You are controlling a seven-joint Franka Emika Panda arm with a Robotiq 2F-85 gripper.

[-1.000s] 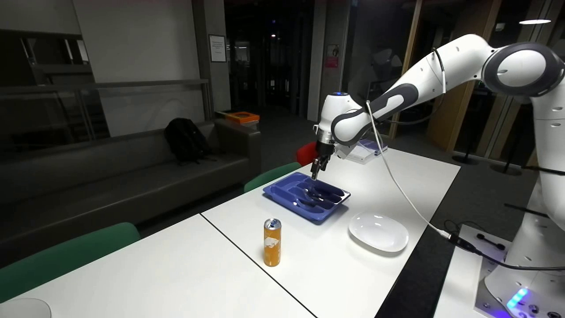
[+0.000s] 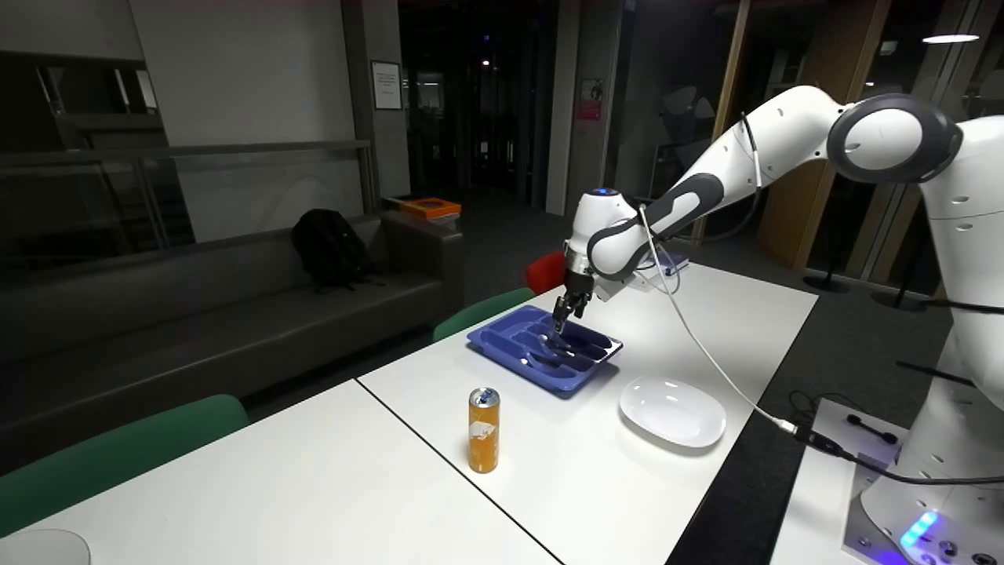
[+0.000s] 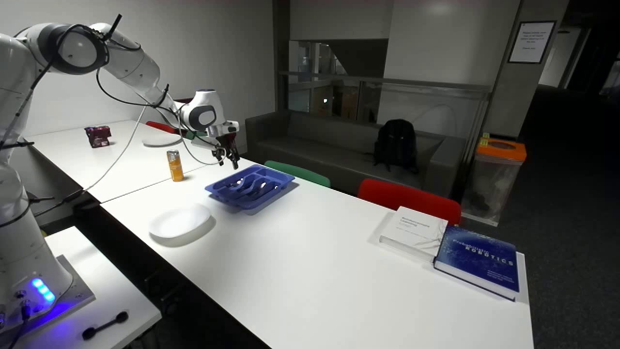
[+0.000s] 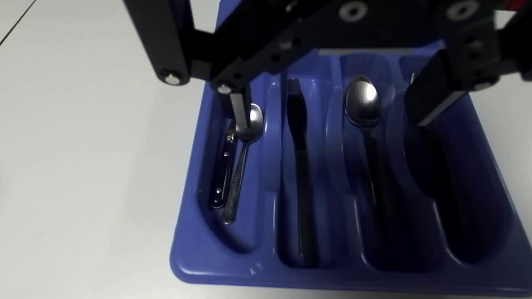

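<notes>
Below my gripper lies a blue cutlery tray point(image 4: 272, 214) on the white table. The gripper is open, its two fingers well apart and empty. In the wrist view the leftmost compartment holds a metal spoon point(image 4: 238, 174) and a black-handled utensil point(image 4: 222, 174). A dark utensil point(image 4: 301, 164) fills the neighbouring slot. Further right is a spoon with a dark handle point(image 4: 362, 102), between the two fingers in this view. The rightmost compartment is in shadow and partly covered by a finger. In exterior view 1 the fingertips hang just over the tray's far part.
A white plate point(image 2: 673, 411) rests right of the tray, near the table edge. An orange can point(image 2: 484, 430) stands upright on the near side. Two books point(image 3: 414, 230) lie at the table's far end. A white cable hangs from the arm over the table.
The arm and gripper have come down toward the tray. Tray, plate and can stay where they were.
</notes>
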